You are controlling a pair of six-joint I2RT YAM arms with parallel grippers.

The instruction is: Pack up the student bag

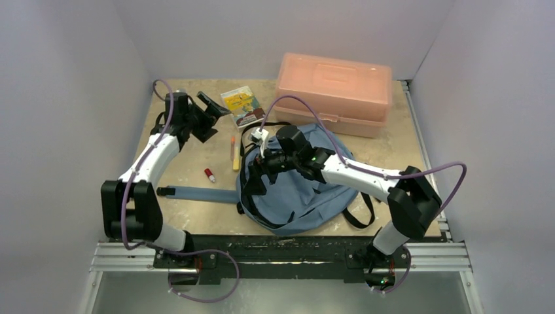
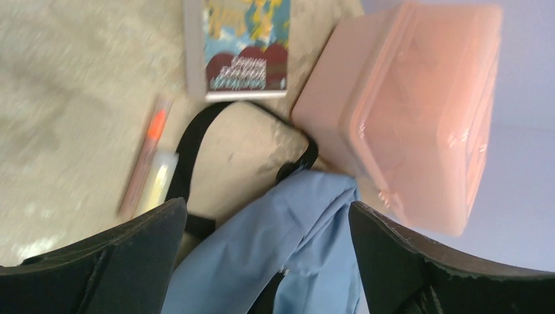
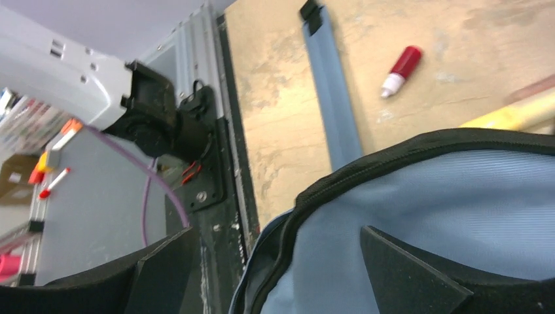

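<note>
The blue bag [image 1: 307,203] lies on the tan table, straps spread. My left gripper [image 1: 213,116] hangs open over the upper left, near a book [image 1: 241,106]. My right gripper [image 1: 258,176] is open over the bag's left side, its black zipper [image 3: 419,147] in the right wrist view. Left of the bag lie a red-and-white glue stick [image 1: 209,175], a yellow item [image 1: 235,160] and a thin orange pen [image 2: 147,147].
A closed pink plastic box [image 1: 334,91] stands at the back right. A blue strap [image 1: 199,193] stretches left from the bag. Walls bound the sides and back; the table's left part is fairly clear.
</note>
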